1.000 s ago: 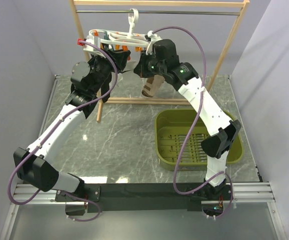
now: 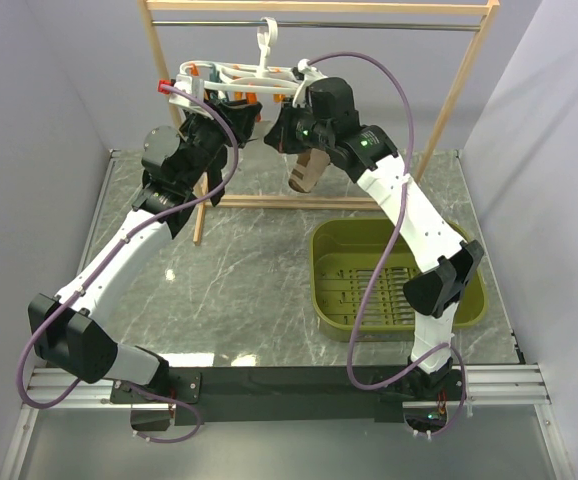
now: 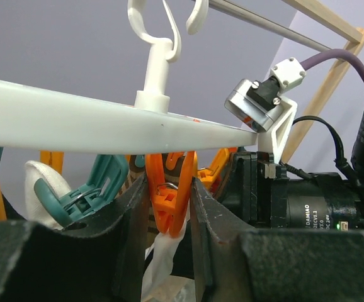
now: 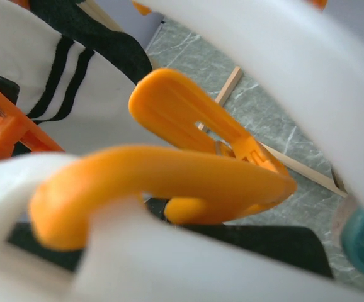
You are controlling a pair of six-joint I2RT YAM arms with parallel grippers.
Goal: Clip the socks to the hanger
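The white hanger hangs from the metal rod and carries orange and teal clips. In the left wrist view my left gripper is shut on an orange clip, with white cloth hanging below it. The right wrist view shows a white sock with two black stripes beside a yellow-orange clip. My right gripper appears shut below the hanger, close to the left one. Whether thin cloth is between its fingers is hidden. A brown patterned sock hangs behind the right gripper.
A green basket stands at the right on the grey marbled surface. The wooden rack's lower bar runs behind the arms. Teal clips crowd close to my left fingers. Open surface lies at front left.
The brown sock has shifted a little right since about a second ago. The right gripper has shifted very slightly left over the last second. The left arm looks nearly still.
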